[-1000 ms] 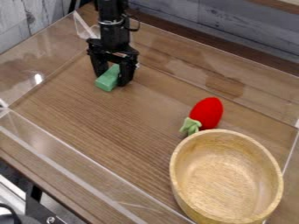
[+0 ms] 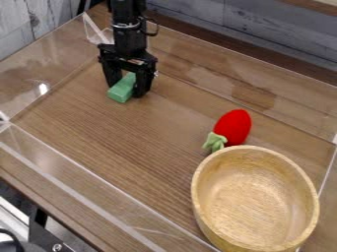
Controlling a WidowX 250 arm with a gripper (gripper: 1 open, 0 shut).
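My black gripper (image 2: 126, 70) is low over the table at the upper left, open around a small green object (image 2: 122, 90), its dark fingers partly covering that object. A red strawberry-like item (image 2: 232, 127) with a green top lies at the right. Below it is a large cream round bowl (image 2: 255, 236), empty.
The wooden table (image 2: 93, 148) is clear through the left and middle. A grey wall runs along the back, and some dark cabling shows at the bottom left corner.
My gripper, the green object, the red item and bowl have not visibly moved.
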